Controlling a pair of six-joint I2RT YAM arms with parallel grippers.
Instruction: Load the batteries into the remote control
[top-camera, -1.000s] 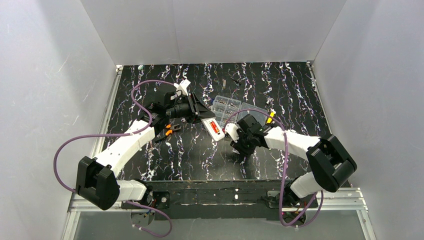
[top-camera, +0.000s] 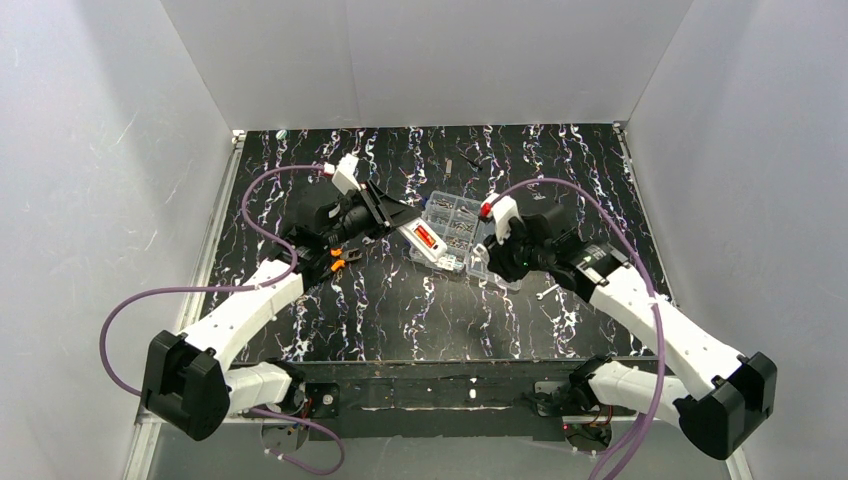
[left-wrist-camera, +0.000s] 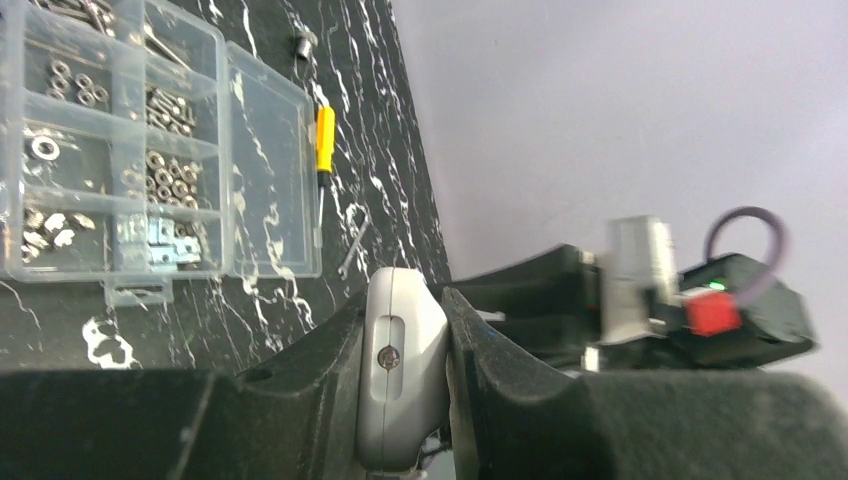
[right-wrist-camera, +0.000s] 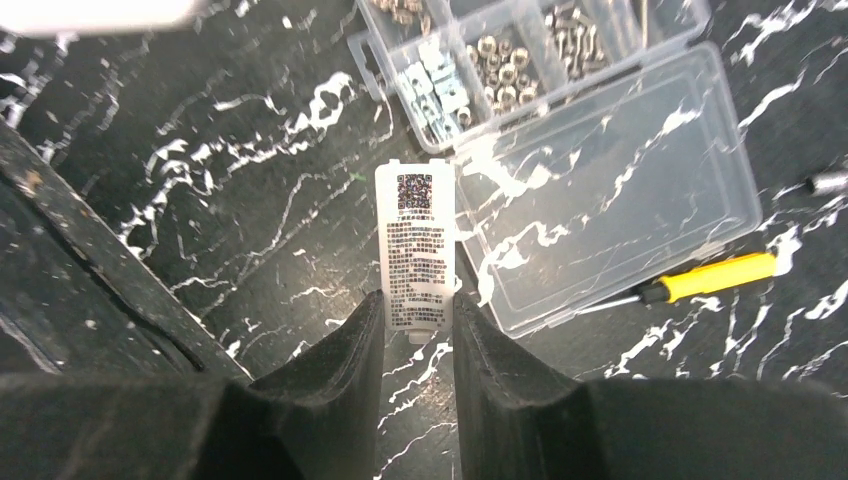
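The white remote control (top-camera: 410, 230) is gripped by its far end in my left gripper (top-camera: 404, 217); it is held above the table, its open back showing red batteries (top-camera: 426, 237). In the left wrist view the remote's rounded end (left-wrist-camera: 402, 330), with a screw in a slot, stands between the fingers. My right gripper is shut on a flat white cover (right-wrist-camera: 418, 245) printed with a QR code and lines of text. The cover hangs apart from the remote, to its right. The table below the cover is visible around it.
A clear sorting box (left-wrist-camera: 66, 120) of nuts and screws lies behind and below the grippers, its lid (right-wrist-camera: 620, 190) folded open. A yellow screwdriver (right-wrist-camera: 720, 277) rests beside the lid. Orange-handled pliers (top-camera: 340, 262) lie at the left. The table's front is clear.
My right arm has risen and swung right and back with the cover, away from the front of the table. The left gripper and remote have shifted slightly, the remote tilting a little more to the right.
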